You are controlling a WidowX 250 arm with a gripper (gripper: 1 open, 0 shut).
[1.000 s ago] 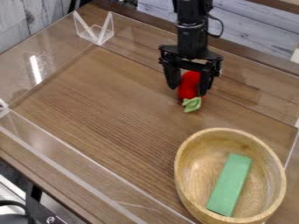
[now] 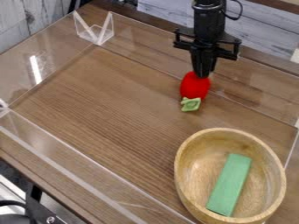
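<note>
My dark gripper (image 2: pixel 201 68) hangs at the upper middle, directly over a red object (image 2: pixel 195 87) with a pale green end (image 2: pixel 191 104) lying on the wooden table. The fingertips are at the red object's upper end; whether they touch it is unclear. The gripper looks narrow and shut, with nothing clearly held.
A wooden bowl (image 2: pixel 187 172) holding a green block (image 2: pixel 229 184) fills the lower right. A clear plastic piece (image 2: pixel 94 29) stands at the upper left. The left and middle of the table (image 2: pixel 82 114) are free.
My gripper was lower over the red object a second ago and has since risen toward the back. More of the red object now shows.
</note>
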